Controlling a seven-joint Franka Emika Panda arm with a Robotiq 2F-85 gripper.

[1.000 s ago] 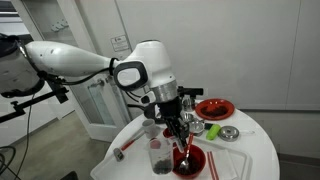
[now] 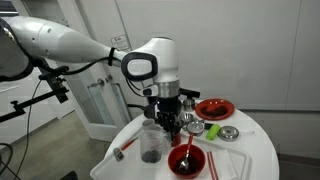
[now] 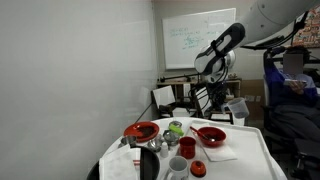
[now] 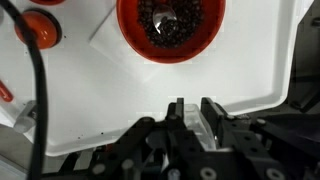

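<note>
My gripper (image 2: 172, 130) is shut on a clear plastic container (image 2: 152, 145). In exterior view 1 the container is beside the red bowl (image 2: 193, 166), on its left, with dark contents low inside. The second exterior view shows the container (image 3: 237, 109) raised above the white tray, at the far right of the bowl (image 3: 213, 140). The wrist view has the container (image 4: 198, 128) between the fingers, foreshortened and partly hidden. Dark beans (image 4: 177, 32) and a metal spoon (image 4: 163, 14) lie in the bowl.
The white tray (image 4: 135, 105) has bare room beside the bowl. A red cup (image 3: 187, 147), a round red item (image 3: 198, 169) and a dark pan (image 3: 148, 166) stand nearby. Farther back are a red plate (image 2: 214, 108), a green item (image 2: 213, 131) and metal utensils.
The container has moved left and a little up, away from the bowl's edge, with the gripper still around it. The wrist has turned, and the container looks more upright.
</note>
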